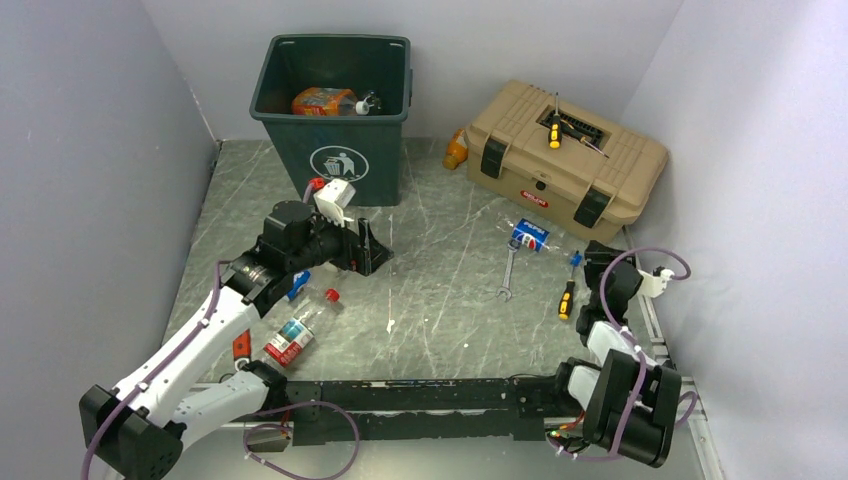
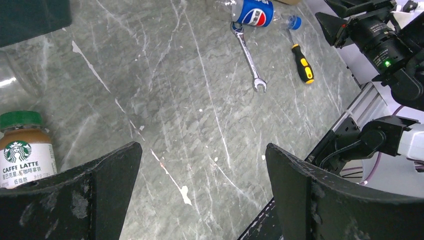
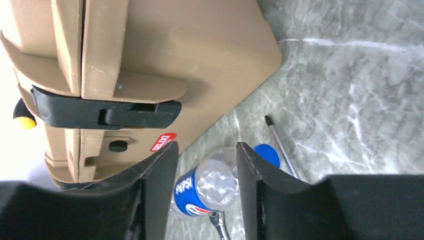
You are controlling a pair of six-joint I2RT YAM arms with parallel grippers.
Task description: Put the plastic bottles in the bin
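Observation:
The green bin (image 1: 330, 160) at the back holds several bottles. A Pepsi bottle (image 1: 531, 236) lies before the tan case; in the right wrist view it (image 3: 192, 192) is just past the fingertips of my right gripper, which is part open with nothing seen held. My left gripper hangs open and empty over the left-middle floor. A brown Starbucks bottle (image 2: 25, 155) and a clear bottle (image 2: 15, 82) lie beside it. A red-capped bottle (image 1: 295, 332) lies at the front left, and an orange bottle (image 1: 455, 150) beside the case.
A wrench (image 1: 508, 270) and yellow screwdriver (image 1: 566, 300) lie by the Pepsi bottle. The tan case (image 1: 560, 170) carries more tools. An orange-handled tool (image 1: 241, 348) lies front left. The middle floor is clear; walls close both sides.

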